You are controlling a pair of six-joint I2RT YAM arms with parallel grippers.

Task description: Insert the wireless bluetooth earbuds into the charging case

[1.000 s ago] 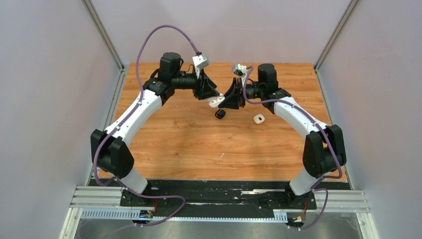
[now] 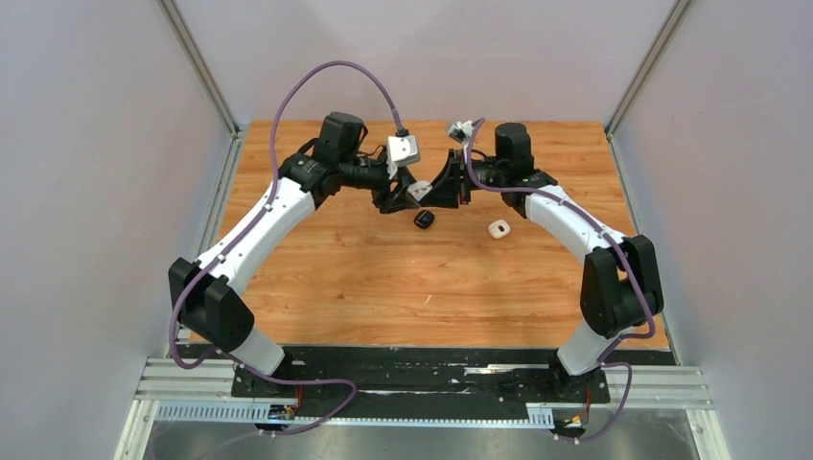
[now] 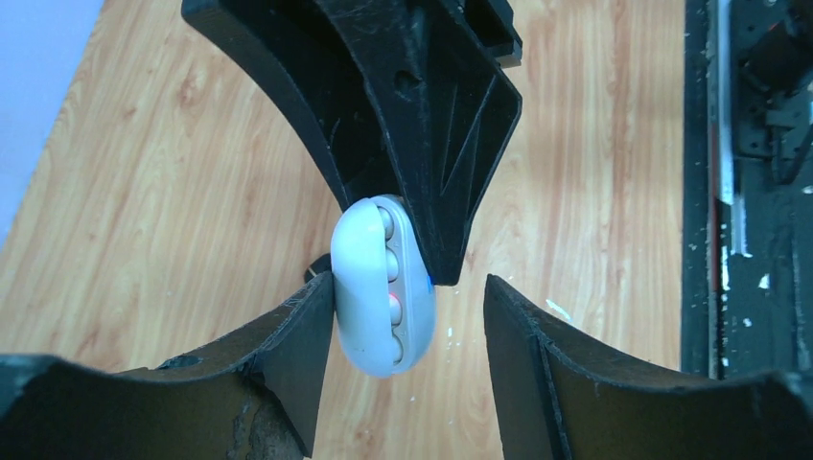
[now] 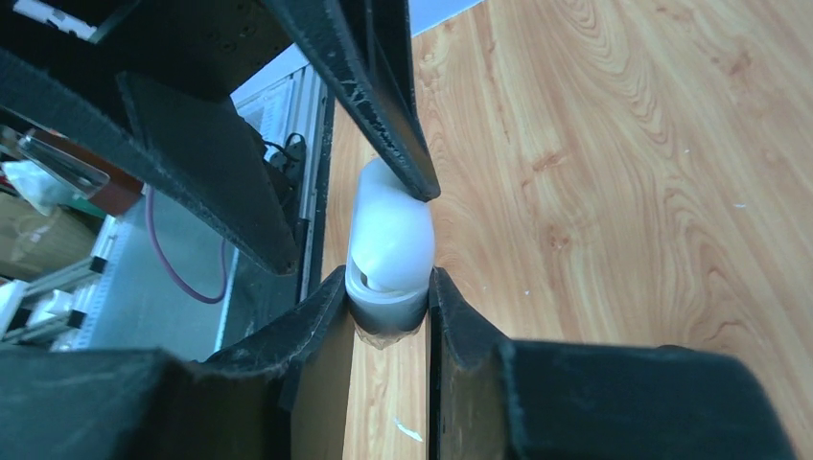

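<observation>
A white, open charging case (image 3: 369, 287) hangs in the air between the two grippers, with small rounded pieces along its slot in the left wrist view. My right gripper is shut on the case's end. My left gripper has one finger against the case's side in the left wrist view, the other apart from it; whether it grips anything is unclear. In the top view the two grippers (image 2: 419, 192) meet over the table's upper middle.
A small black object (image 2: 424, 219) lies on the wooden table (image 2: 383, 287) below the grippers. A white square piece (image 2: 499, 229) lies to its right. The front half of the table is clear.
My left arm and gripper have moved toward the front and right, closer around the case in the top view. The right arm stays nearly in place.
</observation>
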